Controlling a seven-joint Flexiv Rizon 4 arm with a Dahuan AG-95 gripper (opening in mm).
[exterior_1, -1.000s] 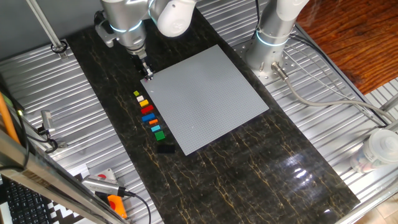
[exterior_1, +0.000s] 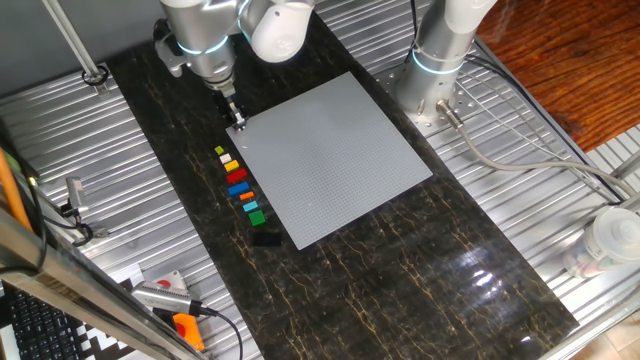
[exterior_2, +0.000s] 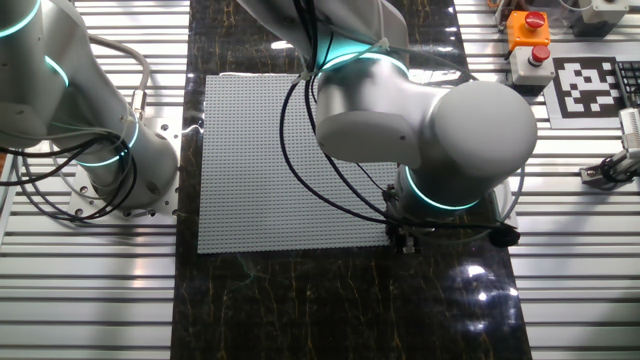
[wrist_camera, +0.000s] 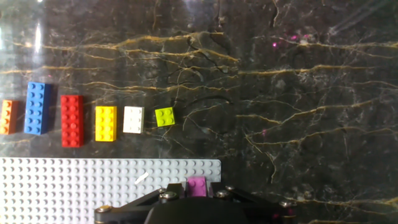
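Observation:
In the wrist view, a purple brick sits between the fingers of my gripper, which close in on both its sides. It is at the corner of the grey baseplate; whether it is pressed onto the studs cannot be told. From exterior view 1, my gripper points down at the plate's upper-left corner. Beside the plate lies a row of loose bricks: lime, white, yellow, red, blue and orange. The arm mostly hides the gripper in exterior view 2.
Light blue and green bricks continue the row, near a black patch. The base of my arm stands beyond the plate. The dark marble tabletop is clear toward the front; most of the baseplate is bare.
Hardly anything differs. The gripper stays at the same plate corner, with at most a very slight shift, and the row of bricks has not moved.

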